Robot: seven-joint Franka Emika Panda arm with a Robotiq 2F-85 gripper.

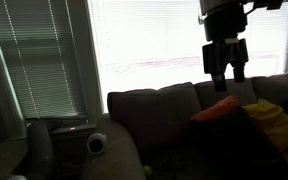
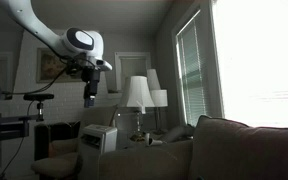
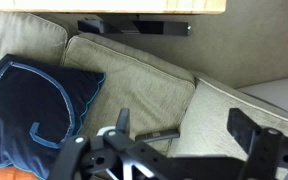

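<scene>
My gripper stands open high above a beige sofa, its two dark fingers wide apart with nothing between them. In the wrist view, a small dark elongated object lies on the sofa seat, beneath and between the fingers; it looks like a remote, though I cannot be sure. A navy pillow with lighter trim rests at the left. In exterior view 1 the gripper hangs in front of the bright window, above the sofa back. Exterior view 2 shows the gripper pointing down at the left.
Orange and yellow pillows lie on the sofa. A dark bar-shaped object sits beside a wooden edge. A lamp stands beyond the sofa in exterior view 2. The air around the gripper looks clear.
</scene>
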